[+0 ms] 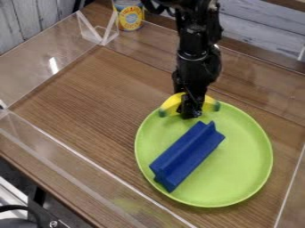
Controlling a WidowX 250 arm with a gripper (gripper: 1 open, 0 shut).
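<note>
The black gripper [191,107] reaches down from the top of the view and is shut on a yellow banana [172,101] at the back edge of a green plate [238,169]. The banana's ends show on either side of the fingers; its middle is hidden. A blue block [186,154] lies slanted on the plate, in front of the gripper and banana.
The wooden table [89,107] is clear to the left of the plate. A can [128,14] stands at the back left. Clear panels line the table's left side, and a pale plank wall is behind.
</note>
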